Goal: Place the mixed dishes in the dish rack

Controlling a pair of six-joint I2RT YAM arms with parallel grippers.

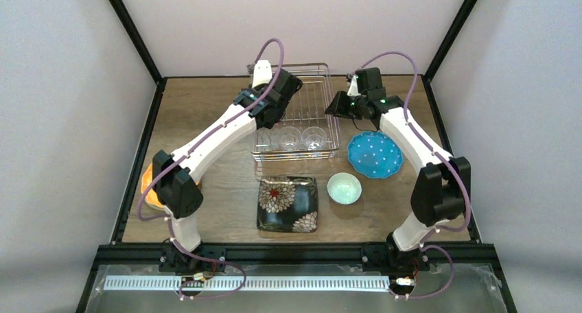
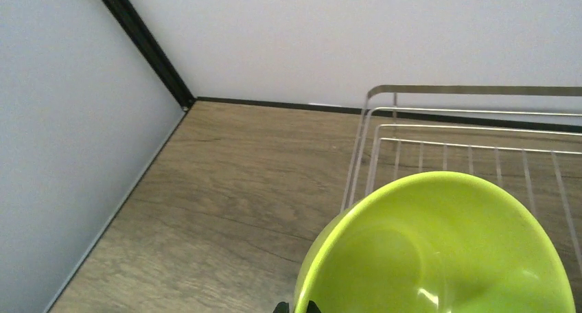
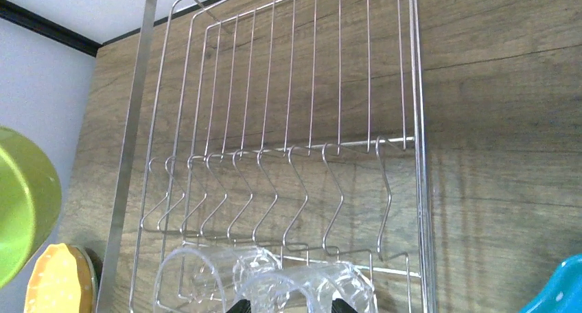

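Note:
My left gripper is shut on a lime-green bowl (image 2: 439, 237), raised over the left part of the wire dish rack (image 1: 331, 121); in the top view the arm hides the bowl. My right gripper stands open above the rack's right part, over clear glasses (image 3: 350, 279) standing at its front; nothing held shows between its fingers. An orange plate (image 1: 149, 186), a blue dotted plate (image 1: 374, 155), a mint bowl (image 1: 344, 188) and a dark flowered square plate (image 1: 287, 203) rest on the table.
Walls close the workspace at back and sides. Bare table (image 1: 192, 100) lies left of the rack, and a narrower free strip lies to its right.

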